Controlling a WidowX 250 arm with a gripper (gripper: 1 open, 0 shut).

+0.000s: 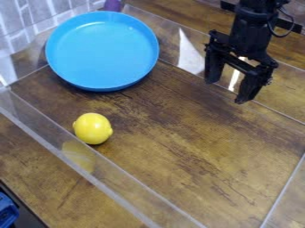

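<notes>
A black robot gripper [236, 78] hangs at the upper right of the camera view, its two fingers spread apart over bare wood. A yellow lemon-like object [93, 128] rests on the wooden surface at the lower left, well away from the gripper. A blue round plate or shallow bowl [103, 46] lies at the upper left.
The middle and lower right of the wooden surface [179, 169] are clear. Clear plastic walls border the area. A small purple object [113, 6] is at the top edge, and a blue item [10, 214] shows at the lower-left corner.
</notes>
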